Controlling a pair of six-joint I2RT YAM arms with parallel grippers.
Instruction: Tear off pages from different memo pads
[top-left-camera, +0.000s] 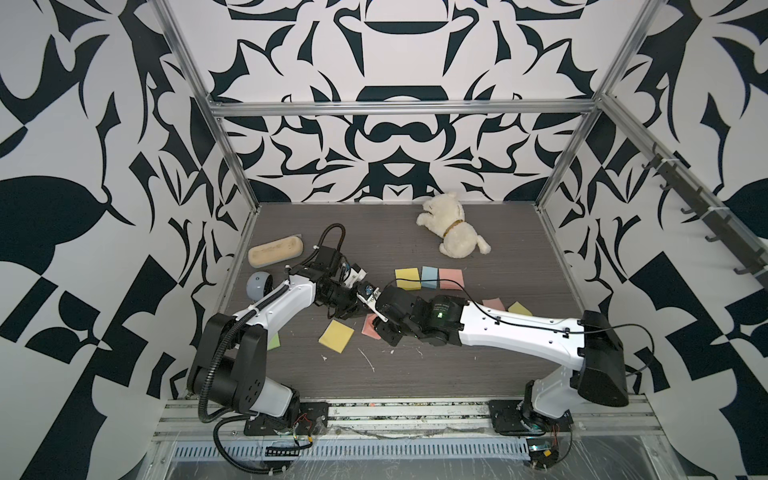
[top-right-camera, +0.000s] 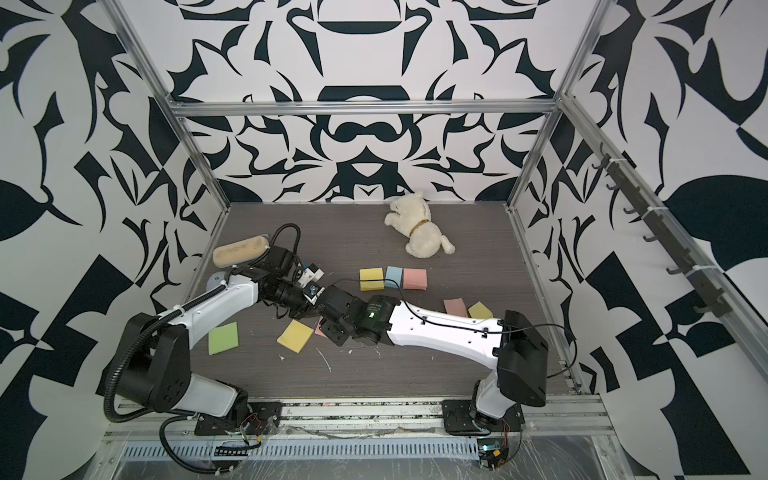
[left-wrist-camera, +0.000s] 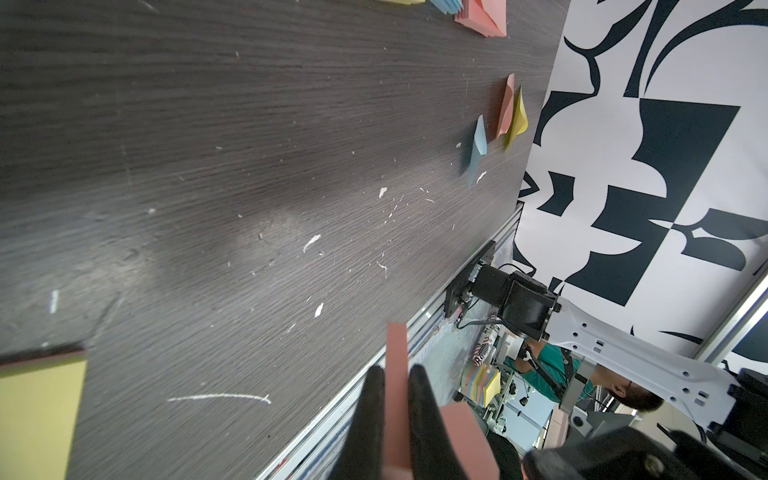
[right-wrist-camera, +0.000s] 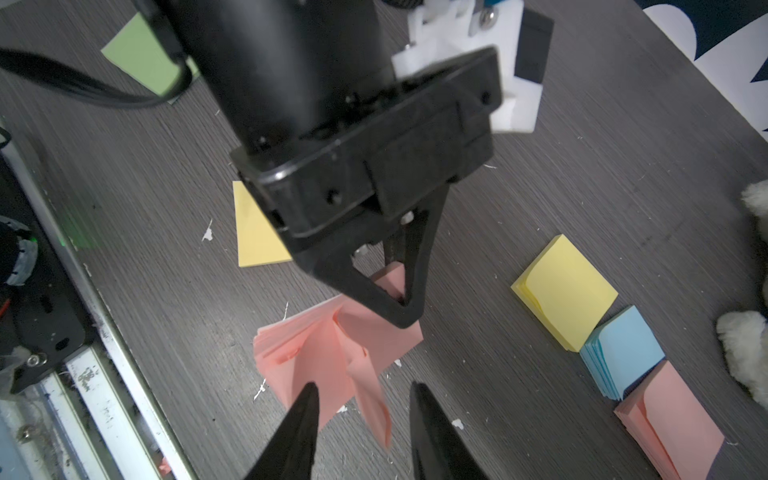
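Note:
A crumpled pink pad (right-wrist-camera: 336, 352) with a lifted page hangs off the table in my left gripper (top-left-camera: 352, 296), whose fingers are shut on the pink paper in the left wrist and right wrist views. My right gripper stands part open just beside it, the raised strip of pink page between its fingertips from the right wrist view, not visibly clamped. A yellow pad (top-left-camera: 336, 337) lies to the left. At the back centre sit yellow (right-wrist-camera: 564, 292), blue (right-wrist-camera: 624, 352) and pink (right-wrist-camera: 670, 420) pads in a row.
A green pad (top-right-camera: 223, 338) lies at left. Loose pink (top-right-camera: 454, 307) and yellow (top-right-camera: 480, 311) papers lie at right. A plush dog (top-left-camera: 454, 226), a beige oblong (top-left-camera: 274, 251) and a grey rounded object (top-left-camera: 258, 285) stand farther back.

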